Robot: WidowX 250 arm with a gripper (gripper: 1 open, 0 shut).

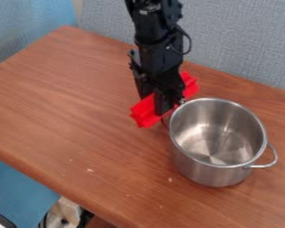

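My black gripper (160, 106) reaches down from the top centre, shut on a red block (145, 113), a long piece that sticks out on both sides of the fingers at a slant. The block is just behind and left of a steel pot (216, 142), whose handles stick out at its sides; whether the block touches the table or the pot, I cannot tell.
The wooden table (74, 125) is clear on the left and in front. A grey textured wall (246, 36) runs along the back. The table's edge drops to a blue surface at lower left, with some clutter beyond.
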